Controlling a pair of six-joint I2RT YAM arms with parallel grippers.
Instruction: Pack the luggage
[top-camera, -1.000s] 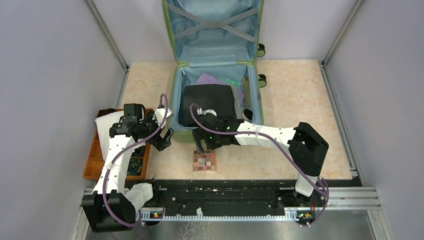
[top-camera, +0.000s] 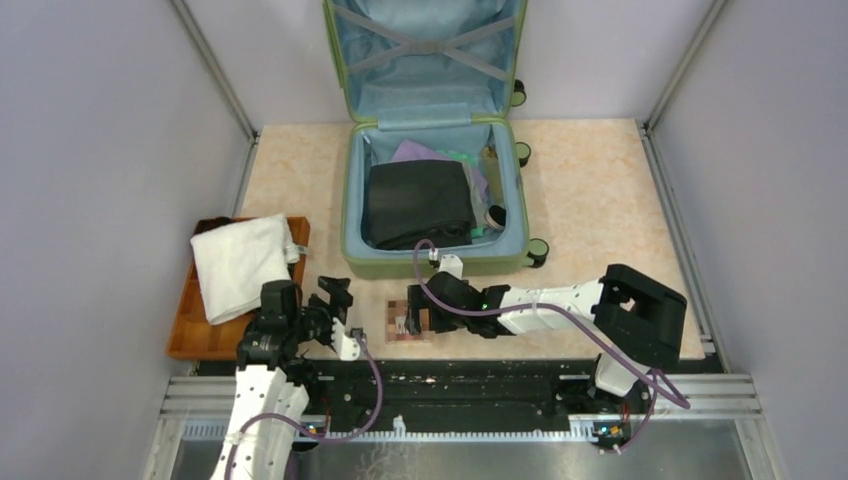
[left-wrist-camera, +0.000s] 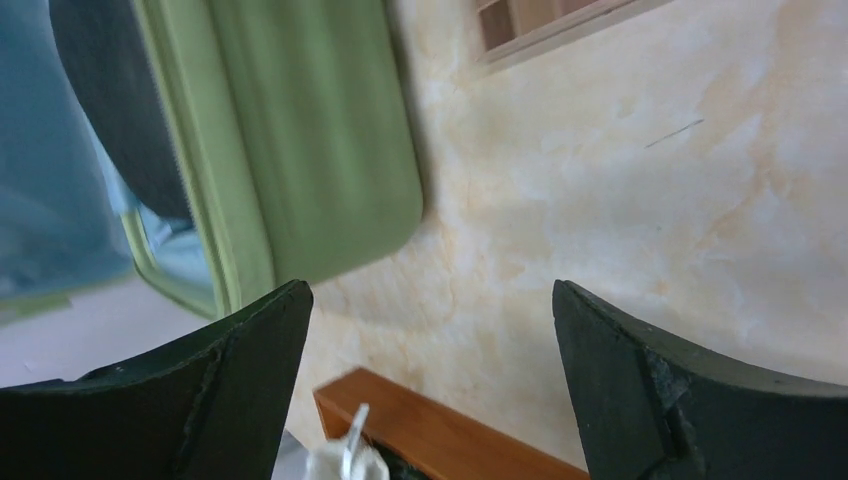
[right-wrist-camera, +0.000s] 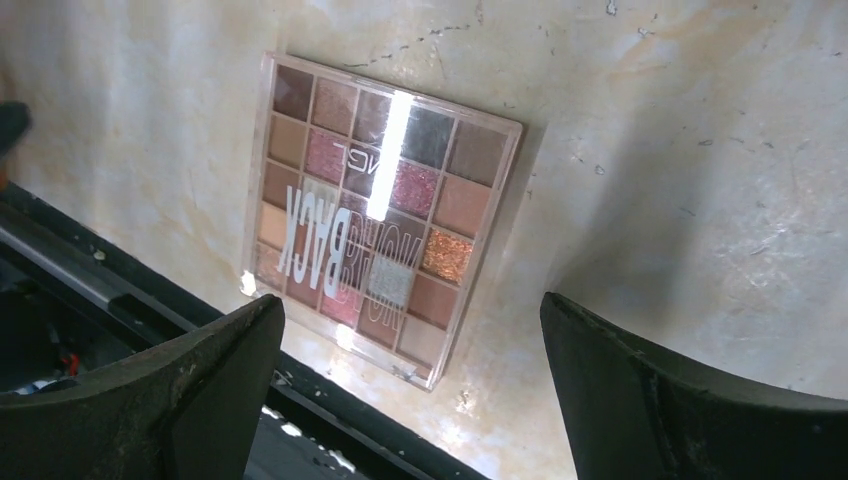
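Note:
The green suitcase (top-camera: 440, 262) lies open, packed with a folded black garment (top-camera: 415, 200), purple and teal items and bottles. A square eyeshadow palette (right-wrist-camera: 380, 230) lies flat near the table's front edge. My right gripper (top-camera: 420, 315) hangs over it, open, its fingers spanning either side in the right wrist view, apparently not holding it. My left gripper (top-camera: 330, 295) is open and empty beside the suitcase's front left, above the table by the wooden tray's edge (left-wrist-camera: 420, 420). A white towel (top-camera: 240, 265) lies in that tray.
Bare table (top-camera: 590, 190) extends right of the suitcase and in a narrow strip to its left. The front table edge with a dark rail lies just below the palette. Walls enclose the left, right and back.
The right gripper has moved toward the front, down over the palette. The left arm has drawn back and turned, uncovering more of the towel in the top view.

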